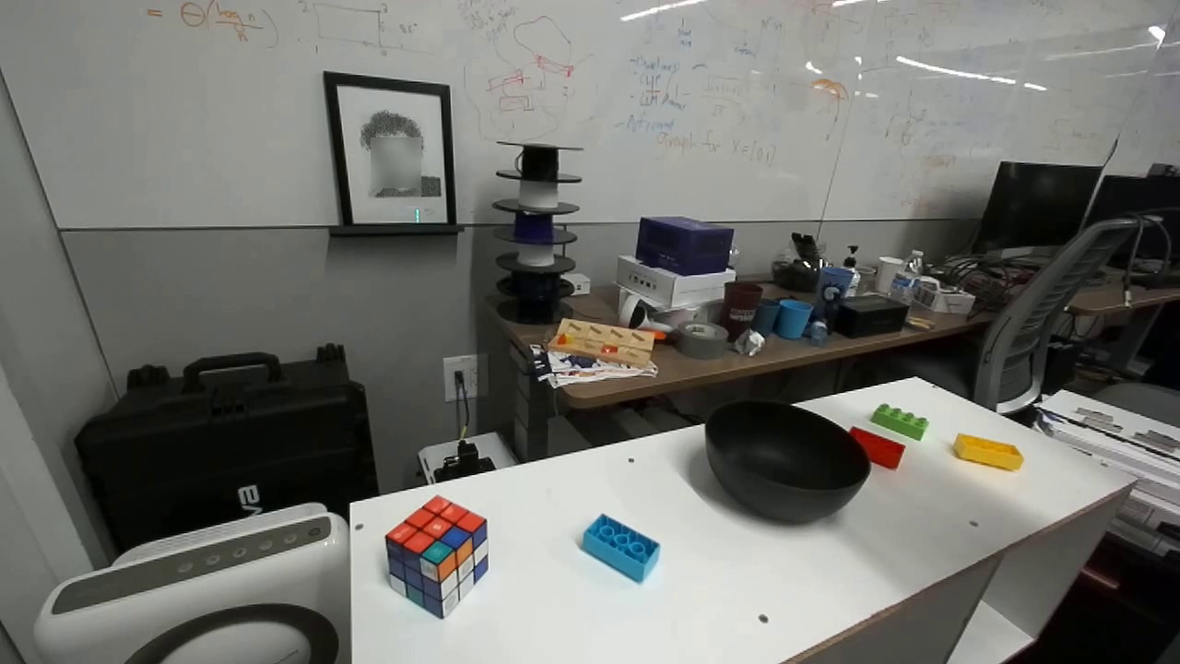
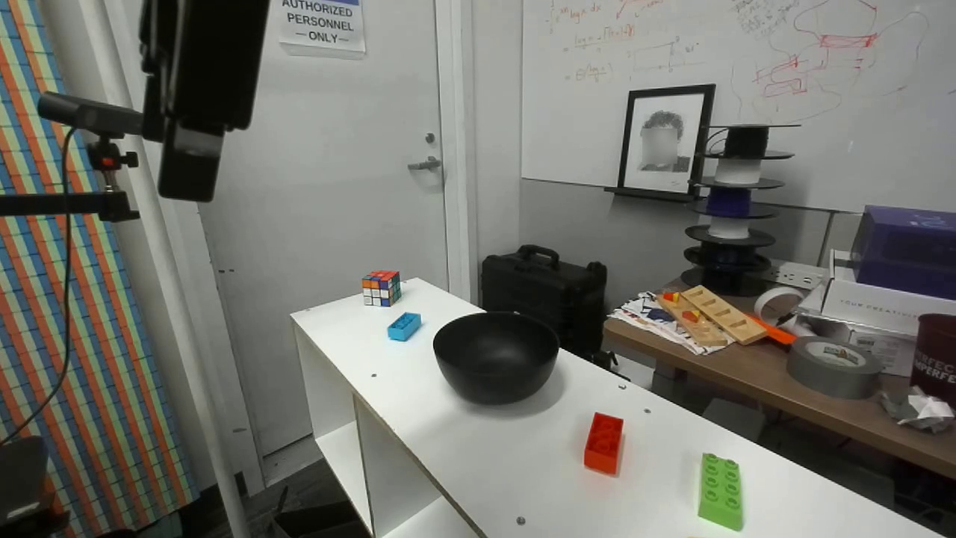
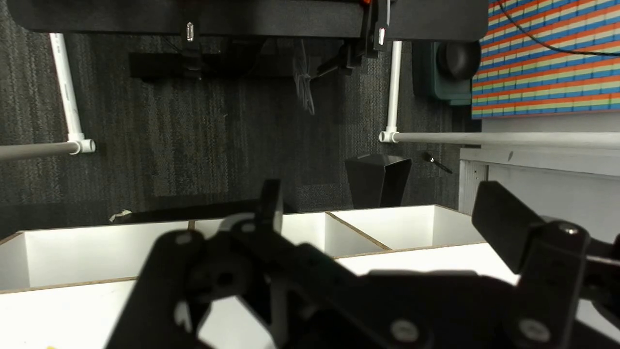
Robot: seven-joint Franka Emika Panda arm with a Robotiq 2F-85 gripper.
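Note:
In the wrist view my gripper is open, its fingers wide apart with nothing between them. A dark part of the arm or gripper hangs high at the upper left of exterior view 2, well clear of the table. On the white table [image 1: 708,598] stands an empty black bowl [image 1: 774,465]. To its left in exterior view 1 lie a blue brick [image 1: 621,547] and a Rubik's cube [image 1: 437,553]. On its other side are a red brick [image 2: 604,443], a green brick [image 2: 721,492] and a yellow brick [image 1: 987,452].
Open white compartments [image 3: 81,253] run under the tabletop's front edge. Behind the table, a brown desk [image 1: 619,389] carries boxes, cups and tape. A black case [image 1: 227,443] stands by the wall. Bare tabletop lies between the blue brick and the bowl.

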